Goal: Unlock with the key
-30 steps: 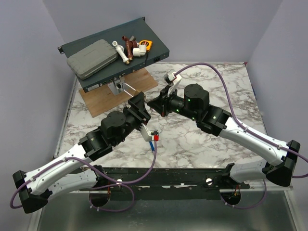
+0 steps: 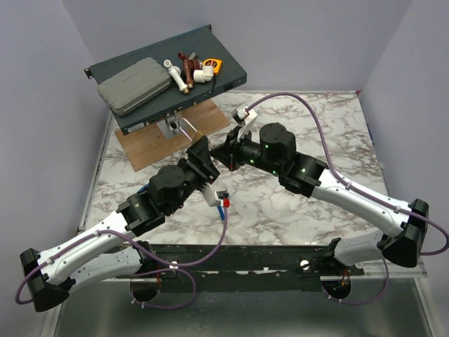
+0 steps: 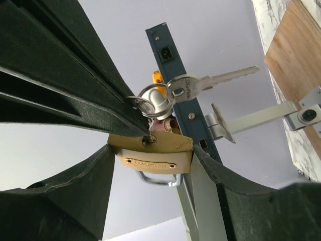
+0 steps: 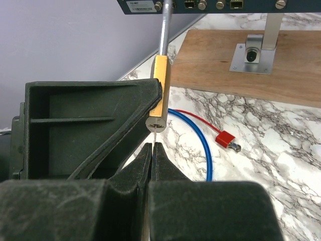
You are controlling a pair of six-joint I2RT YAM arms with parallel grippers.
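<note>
A brass padlock with a silver shackle is held up in the air near the edge of the dark shelf. Its body sits between both fingers of my left gripper, which is shut on it. From the right, my right gripper comes up to the padlock's bottom face. A thin strip of key shows between its shut fingertips and meets the keyhole. How deep the key sits is hidden. A key ring with a second silver key dangles beside the right fingers in the left wrist view.
On the shelf lie a grey case, pipe fittings and a yellow tape measure. A wooden board is below. A blue cable and red plug lie on the marble table. The table's right side is clear.
My right arm has shifted slightly left, bringing its gripper closer to the padlock. The left gripper is almost still around the padlock.
</note>
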